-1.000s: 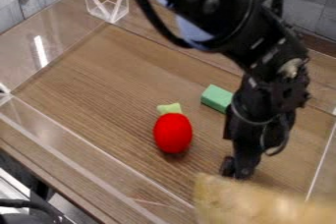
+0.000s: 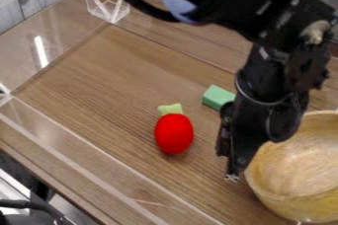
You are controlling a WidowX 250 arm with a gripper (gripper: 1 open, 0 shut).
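Note:
The black gripper (image 2: 235,165) points down at the right of the wooden table, just left of a yellow bowl (image 2: 297,175). It appears shut, with nothing visible between its fingers. A red oval object (image 2: 173,132) lies to its left, with a small pale green piece (image 2: 171,110) behind it. A green block (image 2: 218,98) lies farther back, partly beside the arm.
The left and back-left of the table (image 2: 93,91) are largely clear. Wire or clear plastic fittings stand along the left edge. The arm hides much of the back right.
The gripper has risen from low at the front. The yellow bowl, blurred at the bottom front a second ago, now rests at the right beside the gripper.

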